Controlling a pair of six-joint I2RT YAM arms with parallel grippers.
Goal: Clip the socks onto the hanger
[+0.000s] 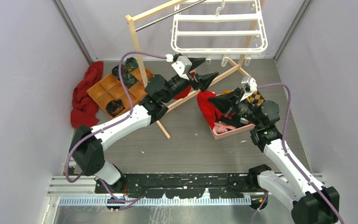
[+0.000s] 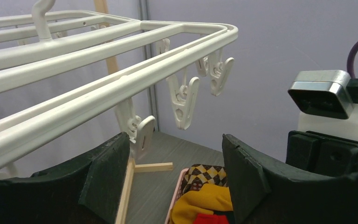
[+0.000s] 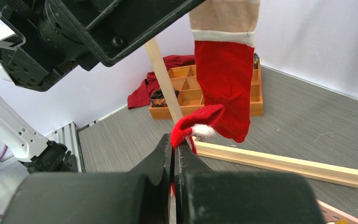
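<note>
The white hanger [image 1: 219, 50] is at the top of the top view, with several clips below its rim. In the left wrist view, one white clip [image 2: 142, 135] appears beyond the left fingertip and another clip [image 2: 184, 102] farther right. My left gripper [image 1: 210, 68] stands open just below the hanger's front edge, empty. My right gripper is shut on a red sock [image 3: 193, 122] with a white patch, which folds over its fingertips. A red, white-banded, tan sock [image 3: 223, 84] hangs beyond; its upper end is out of view.
A pink box [image 1: 233, 133] of clothing lies below the right gripper. Farther left are a wooden compartment tray [image 1: 106, 88] and dark red cloth [image 1: 85, 100]. Wooden frame bars [image 1: 168, 128] cross the floor; the front floor is mostly clear.
</note>
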